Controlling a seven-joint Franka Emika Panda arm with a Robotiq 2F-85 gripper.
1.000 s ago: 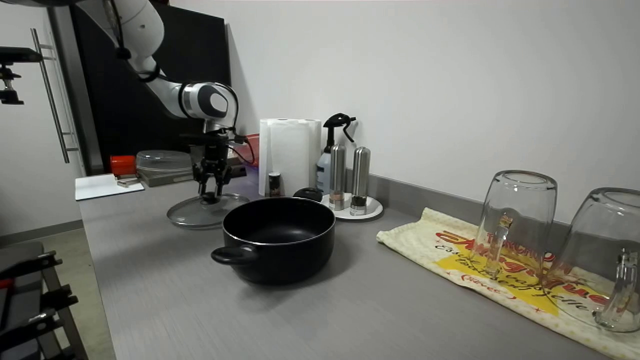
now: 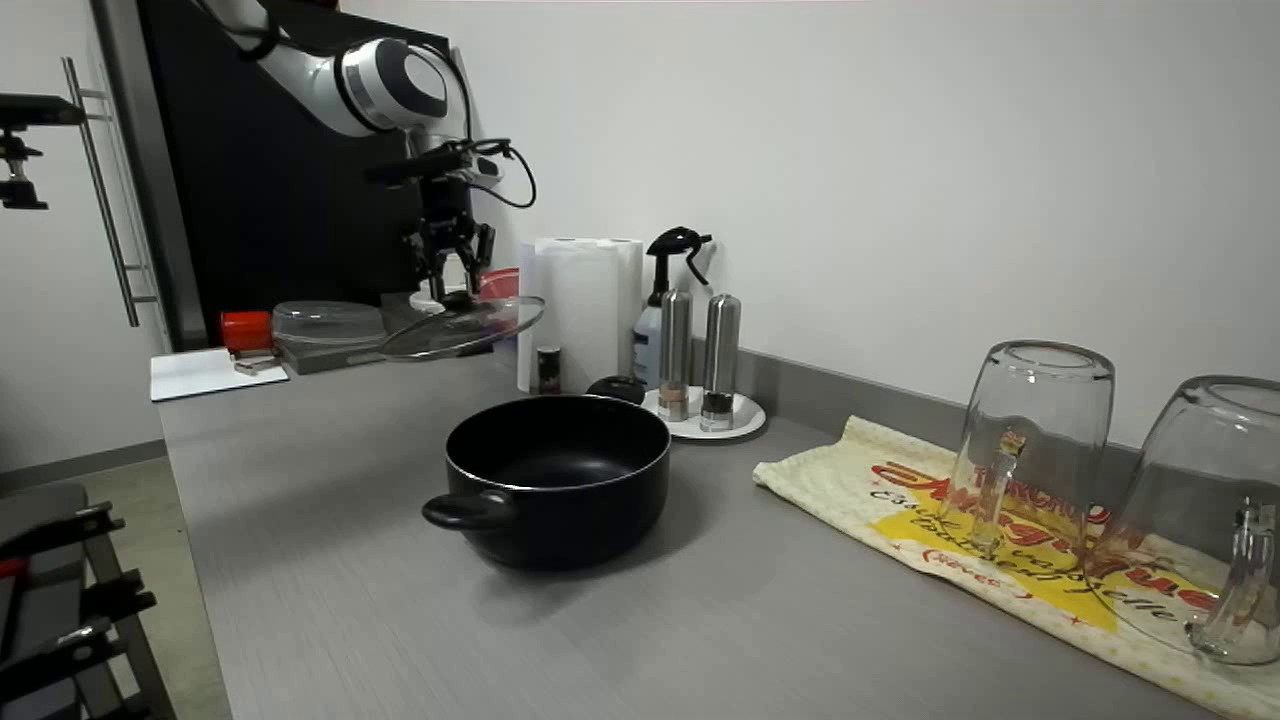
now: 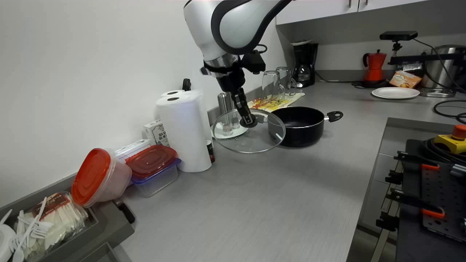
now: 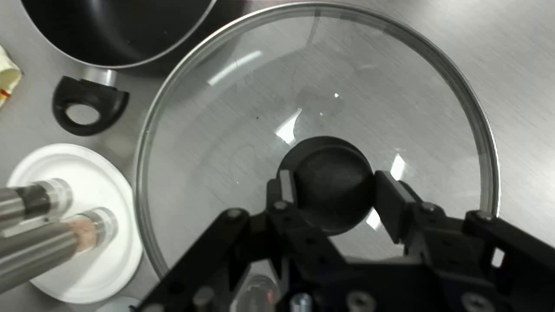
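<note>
A round glass lid (image 2: 486, 322) with a black knob hangs in the air above the counter, beyond the pot in exterior view 1 and slightly tilted there. My gripper (image 2: 456, 288) is shut on the knob (image 4: 333, 182); in the wrist view a finger presses on either side of it. The black pot (image 2: 558, 480) stands uncovered and looks empty, its handles pointing to opposite sides. Seen from the wrist, the pot (image 4: 119, 31) lies at the upper left, outside most of the lid's rim. Through the glass (image 4: 218, 156) mostly bare counter shows, with a small jar too.
A white plate (image 2: 744, 420) with two steel grinders (image 2: 721, 348) stands by the wall, near paper towel rolls (image 2: 581, 312) and a spray bottle (image 2: 649, 336). Two upturned glass mugs (image 2: 1032, 444) rest on a printed cloth (image 2: 828, 472). The front counter is free.
The lid has risen from the counter with my gripper, shifting a little to the right in exterior view 1 and tilting. The pot has not moved.
</note>
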